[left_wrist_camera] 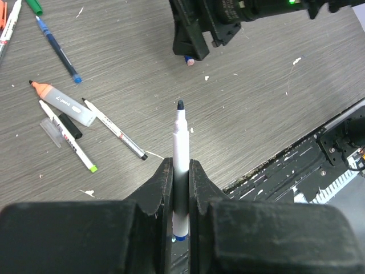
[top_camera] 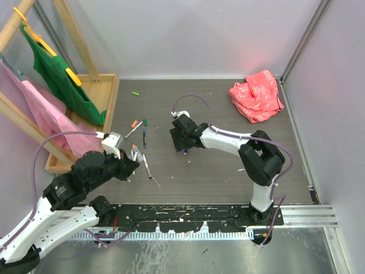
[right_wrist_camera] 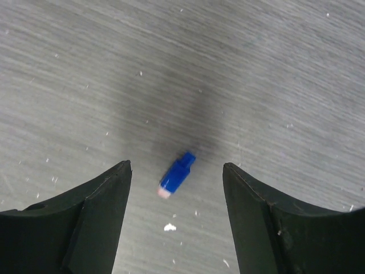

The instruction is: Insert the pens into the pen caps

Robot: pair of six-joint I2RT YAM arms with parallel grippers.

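A white pen [left_wrist_camera: 181, 154] with a bare dark tip points away from my left gripper, which is shut on its lower body. In the right wrist view, a small blue cap [right_wrist_camera: 176, 174] lies on the table between the spread fingers of my right gripper. That gripper is open, above the cap and not touching it. Seen from the top, my left gripper [top_camera: 134, 162] is over the left part of the table. The right gripper [top_camera: 178, 141] hangs near the middle, partly covering the cap [top_camera: 185, 152].
Several pens lie at left, including a blue pen [left_wrist_camera: 59, 49], an orange-tipped marker [left_wrist_camera: 64, 104] and a white pen [left_wrist_camera: 116, 129]. A green cap [top_camera: 136, 93] lies farther back. Red cloth [top_camera: 256, 96] sits at back right; a wooden rack [top_camera: 108, 97] stands at left. The right-hand table is clear except for the red cloth.
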